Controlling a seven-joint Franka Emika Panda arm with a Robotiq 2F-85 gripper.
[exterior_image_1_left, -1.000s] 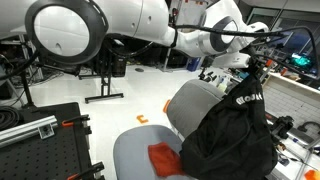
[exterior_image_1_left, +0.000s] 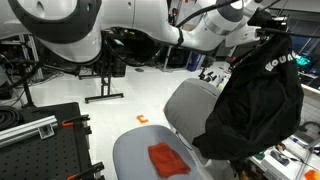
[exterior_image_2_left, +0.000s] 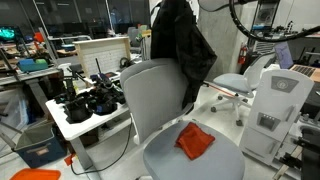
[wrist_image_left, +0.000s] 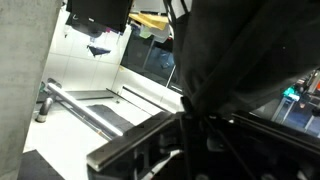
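A large black cloth with white lettering (exterior_image_1_left: 250, 105) hangs in long folds from my raised gripper at the right of exterior view 1. In the wrist view my gripper is shut on the black cloth (wrist_image_left: 245, 45), which fills the upper right and hides part of the fingers. The same dark cloth (exterior_image_2_left: 182, 55) drapes behind the grey chair's backrest in exterior view 2, where the gripper itself is out of frame. A crumpled red cloth (exterior_image_2_left: 195, 141) lies on the chair's seat (exterior_image_2_left: 225, 160).
The grey chair (exterior_image_1_left: 128, 150) stands directly below and left of the hanging cloth. Behind it, a white table (exterior_image_2_left: 88, 125) carries several dark items. A white drawer unit (exterior_image_2_left: 275, 110) stands to the right. Open floor (exterior_image_1_left: 130, 105) shows left of the chair.
My gripper has risen, drawing the black cloth upward and a little to the right. More of the cloth now hangs stretched out. The red cloth has stayed in place.
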